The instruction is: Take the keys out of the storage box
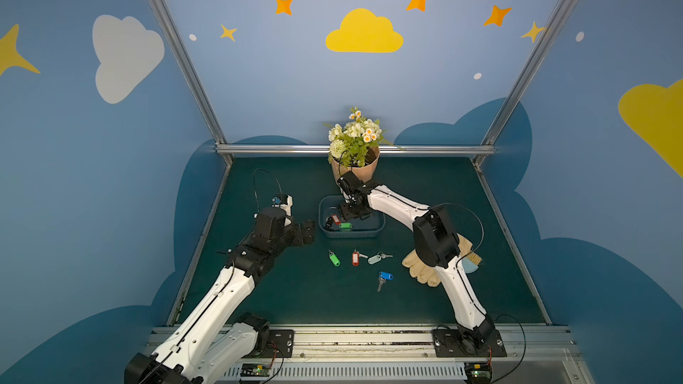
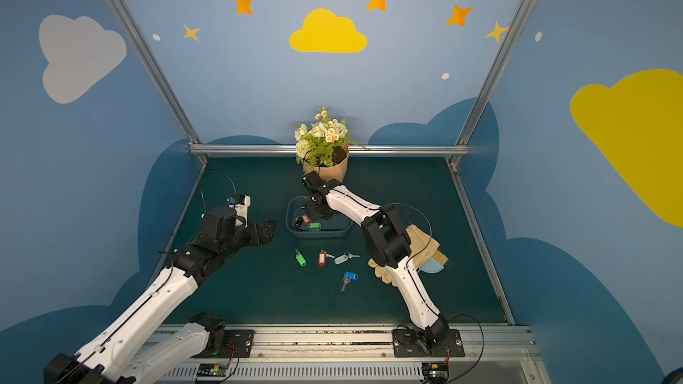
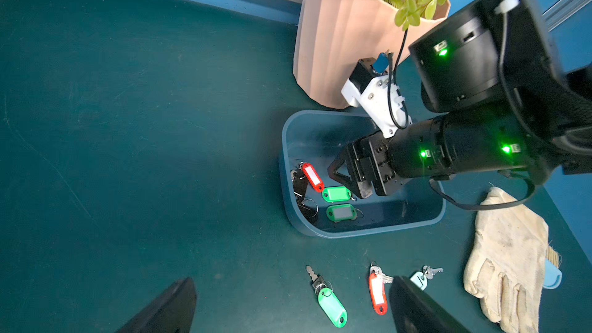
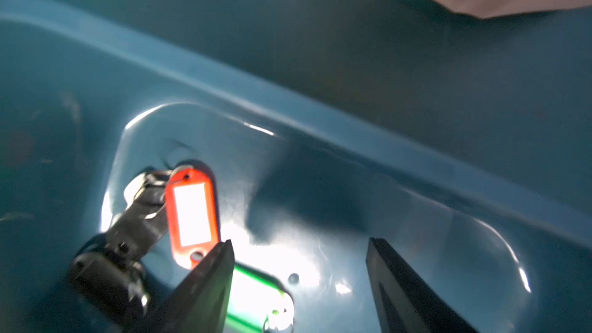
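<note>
The blue storage box (image 3: 363, 232) stands mid-table. In its left part lie a red-tagged key (image 4: 192, 215), green tags (image 3: 336, 194) and black key parts (image 4: 138, 225). My right gripper hangs open over the box, nothing held; its left finger (image 4: 212, 283) overlaps the green tag in the right wrist view. My left gripper is open over the table to the left of the box, and empty. On the table before the box lie keys with a green tag (image 1: 334, 259), a red tag (image 1: 355, 258), a pale tag (image 1: 375, 259) and a blue tag (image 1: 385, 276).
A flower pot (image 3: 345, 37) stands close behind the box. To the right lie a beige glove (image 3: 505, 259) and a brush (image 3: 552, 271), partly under the right arm in the top views. The table's left side is clear.
</note>
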